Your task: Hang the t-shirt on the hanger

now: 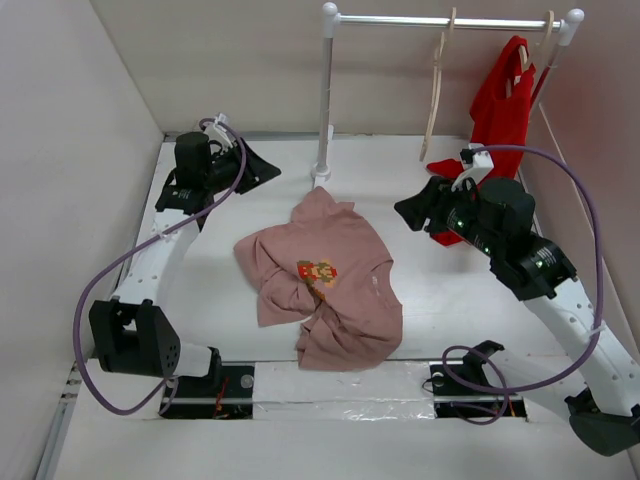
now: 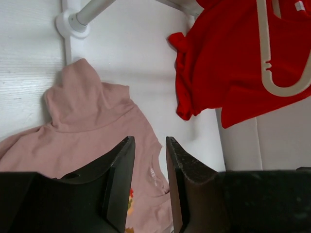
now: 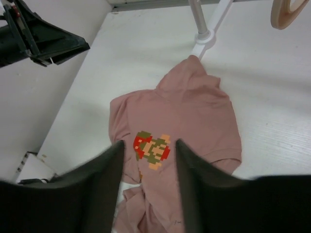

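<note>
A dusty-pink t shirt (image 1: pixel 335 270) with a pixel print (image 3: pixel 150 148) lies crumpled on the white table, below the rack. Two light hangers (image 1: pixel 436 85) (image 2: pixel 284 90) hang from the rail, one near the red garment. My left gripper (image 1: pixel 265 172) is open above the table, up and left of the shirt. My right gripper (image 1: pixel 410 212) is held above the right side of the shirt, its fingers apart with no cloth between them.
A white rack (image 1: pixel 440 22) stands at the back, with a red garment (image 1: pixel 500 100) hanging at its right end. Bare table (image 1: pixel 200 300) surrounds the shirt. Walls close in the sides and back.
</note>
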